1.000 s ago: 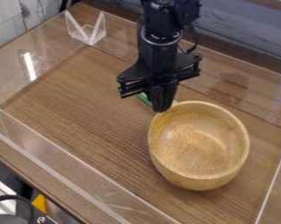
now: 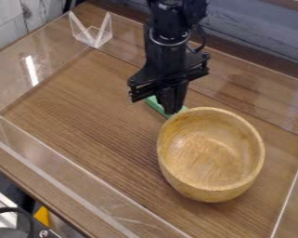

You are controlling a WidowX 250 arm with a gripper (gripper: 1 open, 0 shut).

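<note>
My black gripper (image 2: 171, 93) hangs over the centre of the table, just above and behind the rim of a large tan bowl (image 2: 211, 158). It looks shut, with nothing visible between its fingers. A green object (image 2: 158, 106) lies on the wooden table, partly hidden behind the gripper and next to the bowl's back-left rim.
A clear wire-like holder (image 2: 92, 30) stands at the back left. The wooden table (image 2: 71, 121) is bare to the left and front-left of the bowl. A dark cable lies at the bottom-left corner, beside a yellow item.
My gripper has shifted slightly to the left, uncovering a little more of the green object. The bowl stays in place.
</note>
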